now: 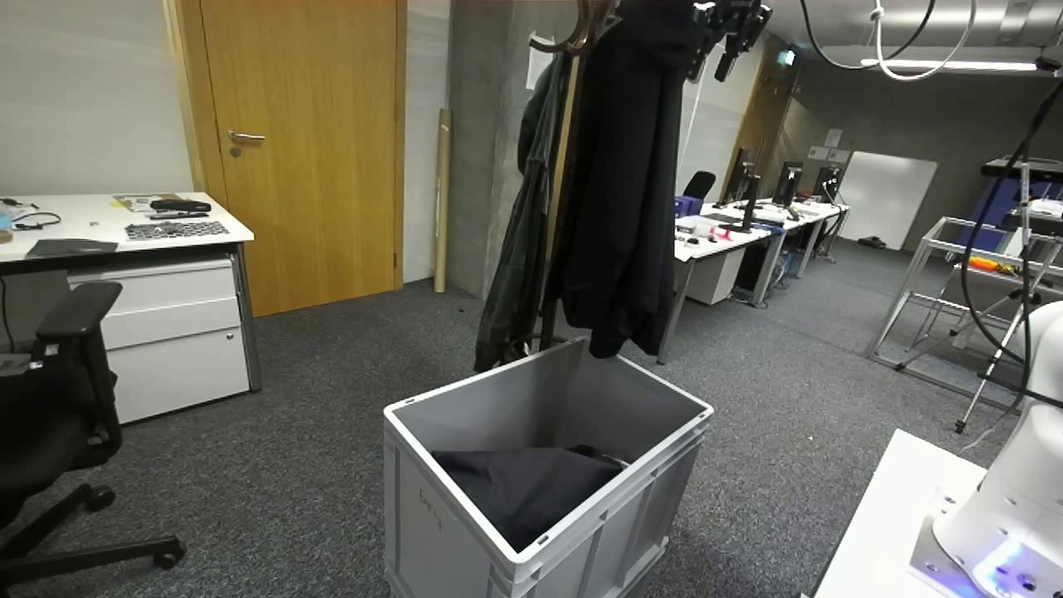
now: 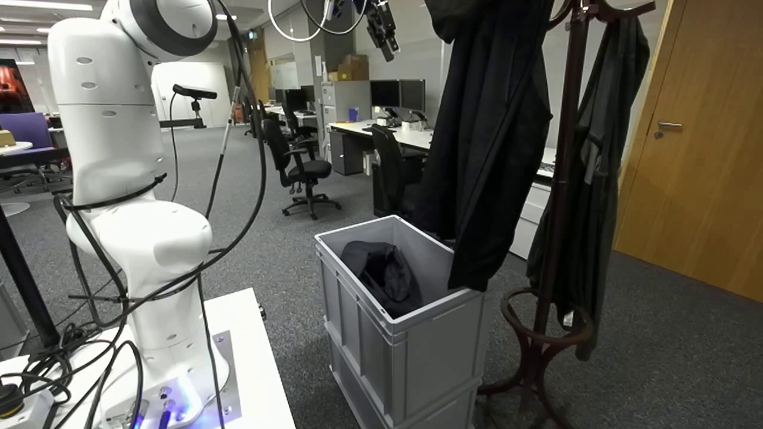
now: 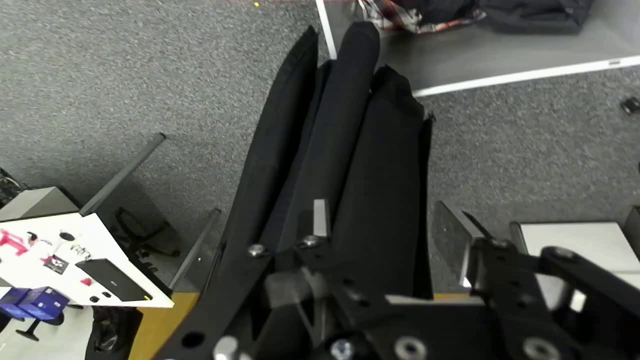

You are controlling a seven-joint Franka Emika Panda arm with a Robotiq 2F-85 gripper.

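Observation:
A black garment [image 1: 633, 179] hangs from the wooden coat stand [image 1: 575, 45], its lower end just above the far rim of a grey crate. My gripper [image 1: 708, 75] is beside the garment's upper part, fingers apart and pointing down. In exterior view 2 the gripper [image 2: 390, 51] shows at the top, left of the garment [image 2: 493, 128]. From the wrist, the dark cloth [image 3: 384, 180] stretches away below the open gripper. The left finger [image 3: 321, 217] overlaps the cloth in view; whether it touches cannot be told.
Dark clothing [image 1: 528, 488] lies in the grey crate [image 1: 399, 478]. Another dark coat [image 2: 604, 143] hangs on the stand's other side. A white desk [image 3: 90, 240] stands lower left in the wrist view. Cables [image 2: 261, 164] loop around the arm.

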